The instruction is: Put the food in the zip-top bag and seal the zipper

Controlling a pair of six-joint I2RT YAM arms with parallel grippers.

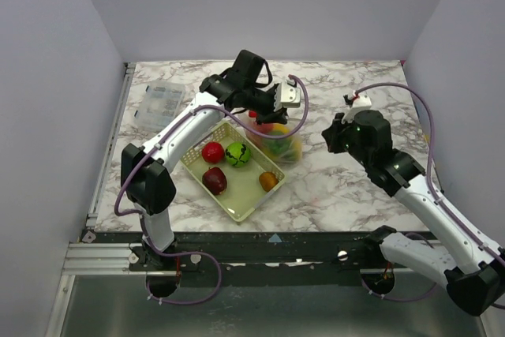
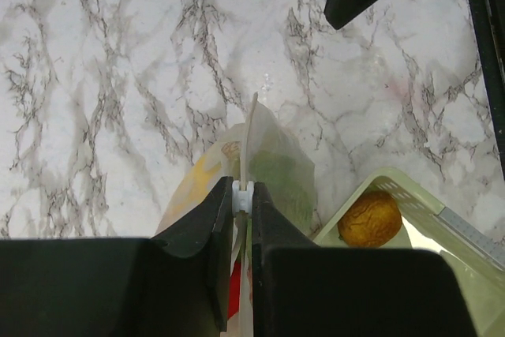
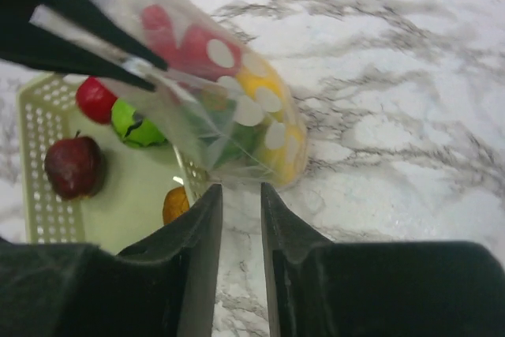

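The clear zip top bag (image 1: 286, 147) hangs over the table's middle, with red, yellow and green food inside. My left gripper is shut on the bag's top edge, where a small white piece like a zipper slider (image 2: 243, 200) shows between its fingertips. In the right wrist view the bag (image 3: 272, 104) hangs from the left fingers (image 3: 130, 41), its white dots facing me. My right gripper (image 1: 329, 141) is right of the bag, apart from it; its fingers are shut to a narrow gap with nothing between. Whether the zipper is sealed cannot be told.
A pale green basket (image 1: 251, 204) beside the bag holds a red tomato (image 1: 212, 152), a striped green ball (image 1: 237, 154), a dark red apple (image 1: 215, 181) and a brown item (image 1: 268, 181). A clear container (image 1: 160, 104) stands at the back left. The table's right side is clear.
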